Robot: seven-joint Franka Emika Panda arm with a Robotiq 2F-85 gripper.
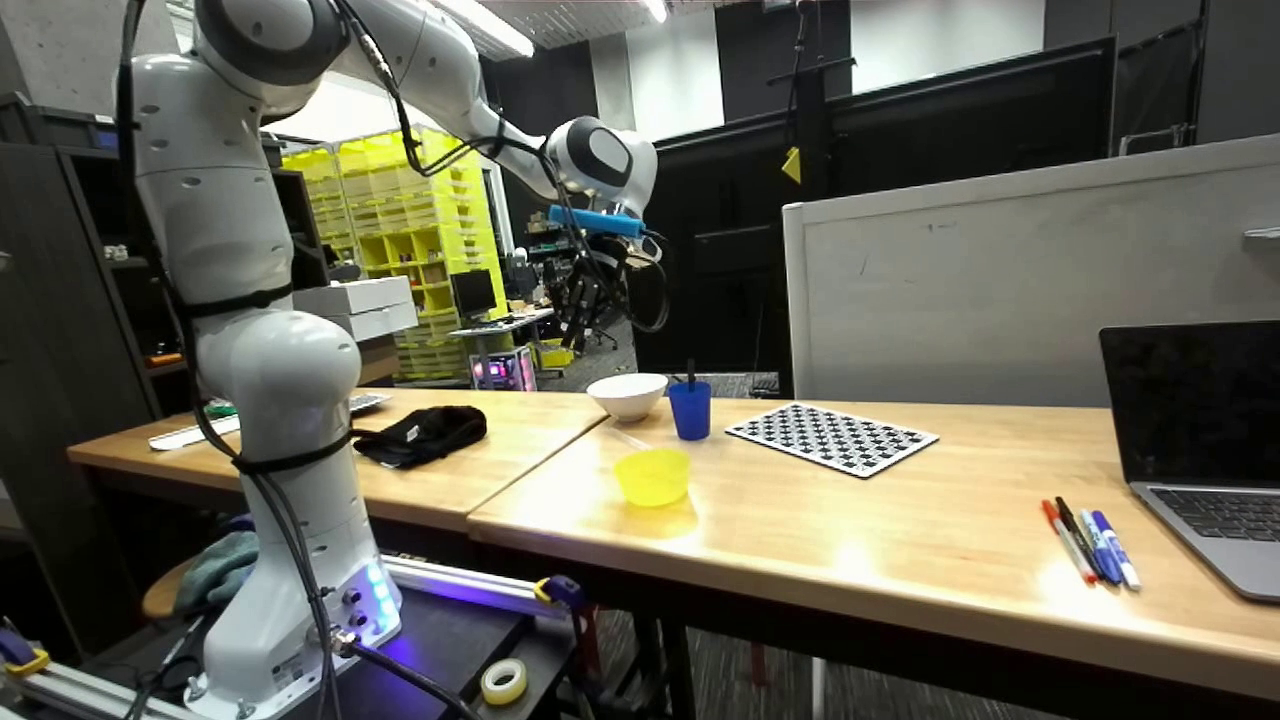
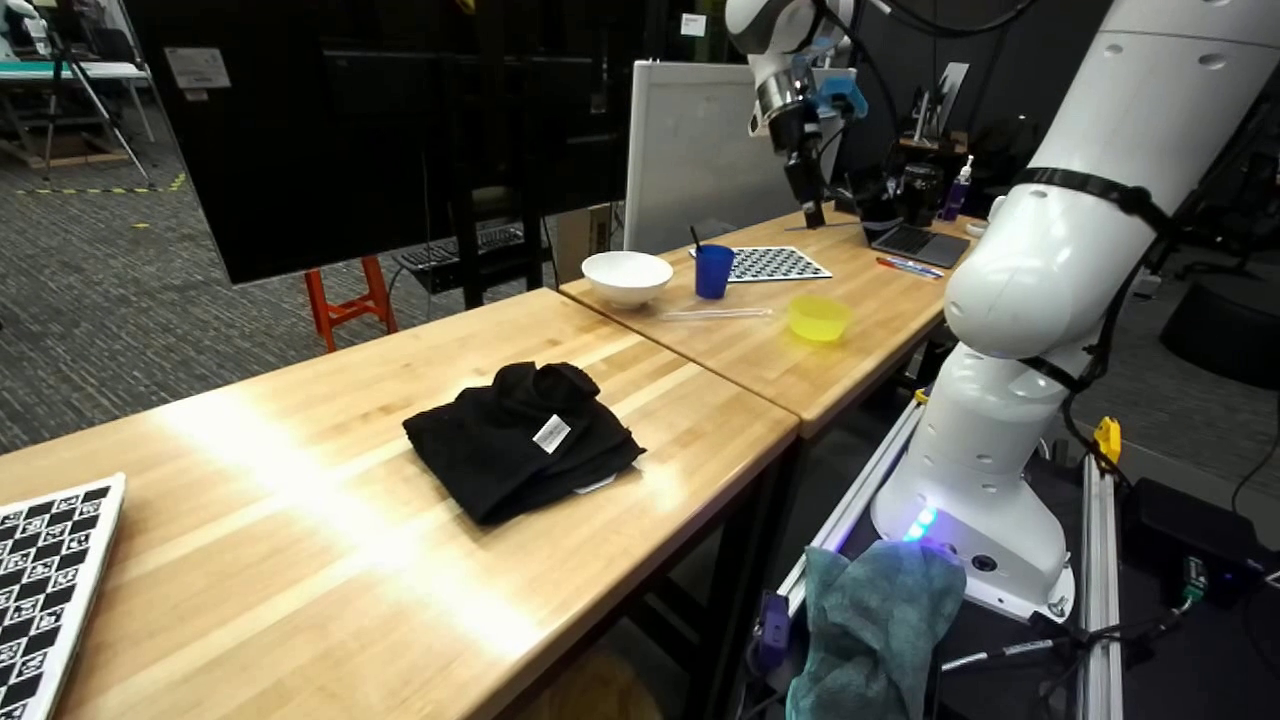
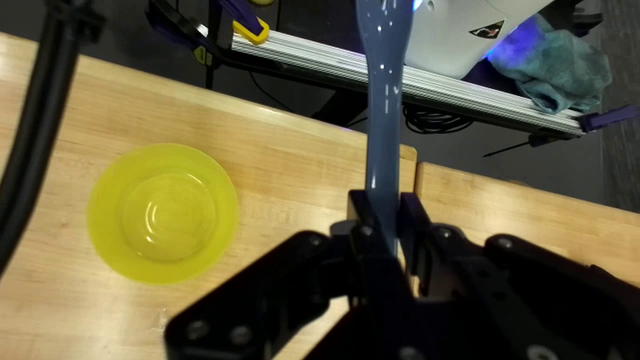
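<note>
My gripper is shut on a long blue-grey utensil point(image 3: 384, 108), its fingers pinching the narrow part. The utensil widens toward the top of the wrist view; its far end is cut off there. In exterior view 1 the gripper point(image 1: 581, 336) hangs high above the table, over the white bowl's point(image 1: 627, 394) left side. A yellow translucent bowl point(image 3: 165, 213) appears empty in the wrist view, left of the gripper. Behind it on the table stands a blue cup point(image 1: 691, 412) with a dark stick upright in it.
A checkered board point(image 1: 830, 438), several pens point(image 1: 1089, 546) and a laptop point(image 1: 1212, 504) lie to the right. Black cloth point(image 2: 528, 438) rests on the other table. A thin clear stick point(image 2: 717, 313) lies by the white bowl. Table between board and pens is clear.
</note>
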